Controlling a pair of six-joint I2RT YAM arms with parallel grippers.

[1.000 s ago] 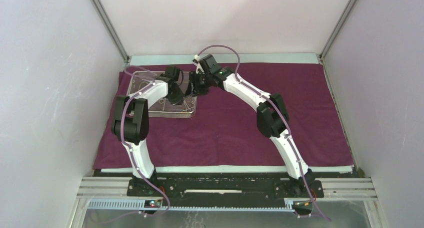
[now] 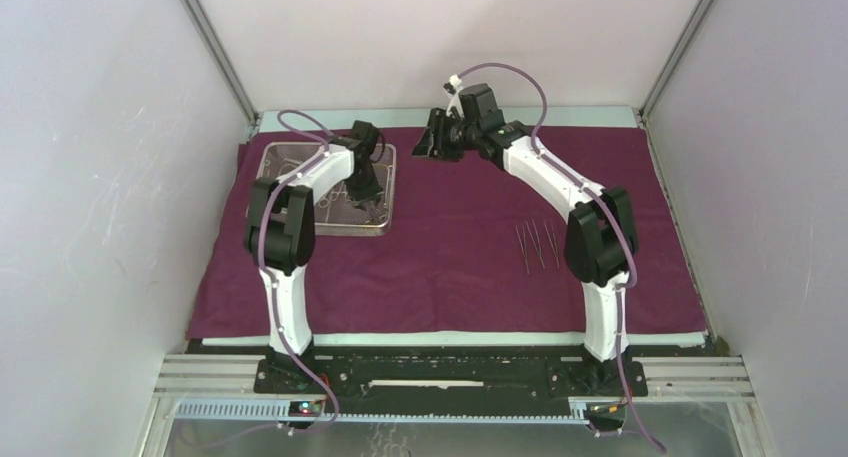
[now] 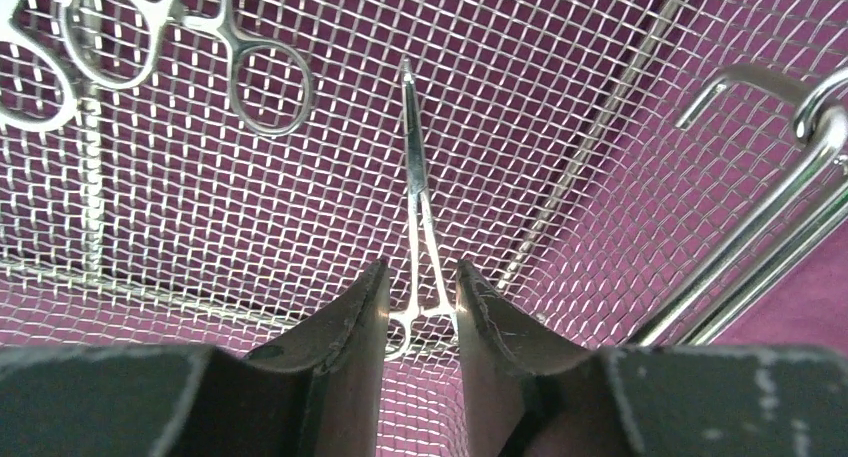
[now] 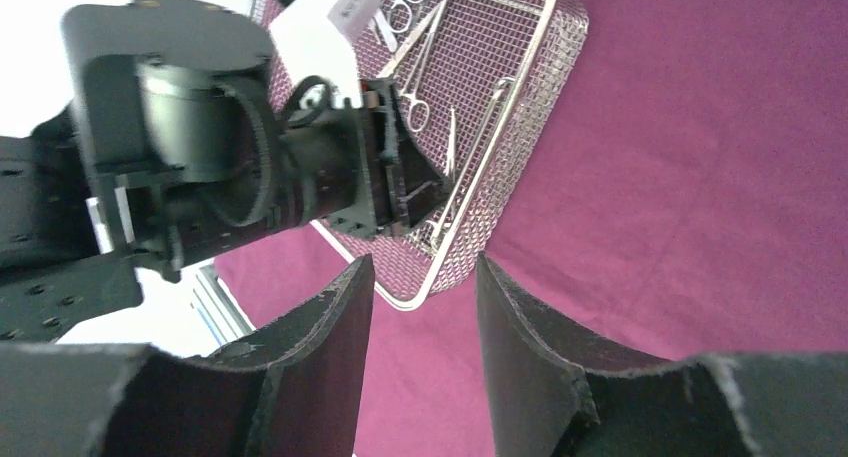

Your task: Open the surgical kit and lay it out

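Note:
A mesh instrument tray [image 2: 320,230] stands at the left of the cloth, its inside exposed. My left gripper [image 2: 372,199] is over the tray's right part. In the left wrist view my left gripper is open, and a slim ring-handled instrument [image 3: 414,167] lies on the mesh with its handles seen between the fingertips; contact is unclear. Scissor-like ring handles [image 3: 272,87] are at upper left. My right gripper stands open and empty, right of the tray. Several slender instruments [image 2: 537,245] lie side by side on the cloth at right.
The maroon cloth [image 2: 440,267] is bare across the middle and front. Bent metal rods [image 3: 740,217], possibly a tray handle or latch, stand at the right of the left wrist view. My left arm [image 4: 200,127] crosses the tray in the right wrist view.
My right gripper has moved right and toward the back, away from the tray. My left gripper has shifted slightly right over the tray. The shifting right arm now leaves the slender instruments uncovered.

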